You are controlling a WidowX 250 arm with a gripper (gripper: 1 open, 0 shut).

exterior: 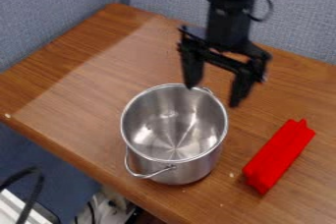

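Observation:
My black gripper (215, 83) is open, its two dark fingers blurred and hanging just above and behind the rim of a silver metal pot (171, 149), slightly right of the pot's centre. Nothing shows between the fingers. The pot stands upright at the front middle of the wooden table, its thin wire handle hanging down on the near side. A red elongated block (278, 155) lies diagonally to the right of the pot, apart from it.
The wooden table (79, 71) is bare at left and back. Grey padded walls (39, 2) edge it at the back. A dark drop with cables lies beyond the near left edge.

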